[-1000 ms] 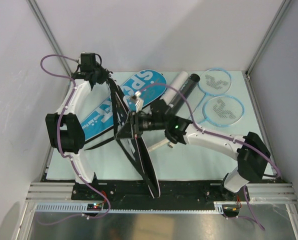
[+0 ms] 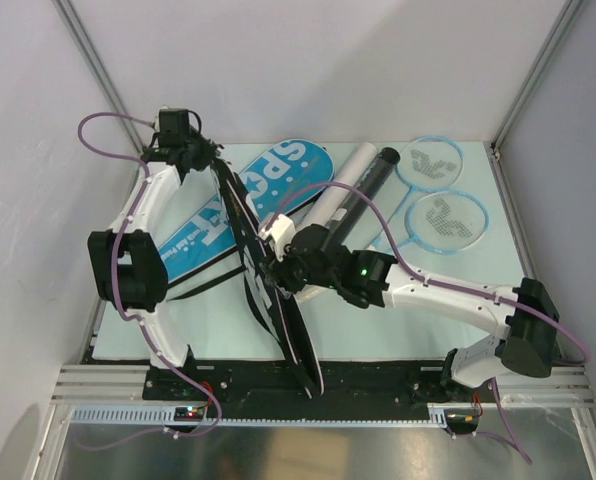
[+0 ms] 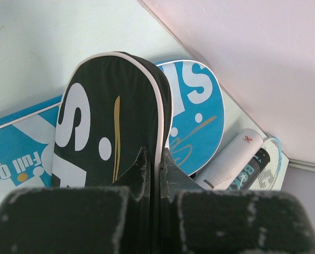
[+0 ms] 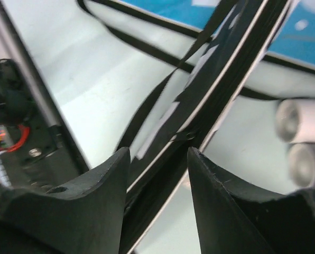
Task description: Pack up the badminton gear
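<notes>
A long black racket bag with light piping point(image 2: 293, 340) is held up on edge, slanting from upper left to the front edge of the table. My left gripper point(image 2: 216, 150) is shut on its rounded head end; in the left wrist view a black lettered panel point(image 3: 107, 121) stands beside the fingers. Over the bag's middle, my right gripper is part open, its fingertips apart. A small dark zipper pull point(image 4: 185, 135) shows just beyond them on the bag. The bag's loose black strap point(image 4: 141, 114) hangs to one side.
A blue racket bag point(image 2: 193, 240) lies flat behind. Right of it lie a white tube point(image 2: 354, 165), a black tube point(image 2: 378, 175) and two blue-framed rackets point(image 2: 446, 220). The table's right front point(image 2: 378, 335) is clear.
The right gripper has let go of the strap, which now hangs loose, and has shifted right over the bag's middle. The left arm keeps its place with the bag.
</notes>
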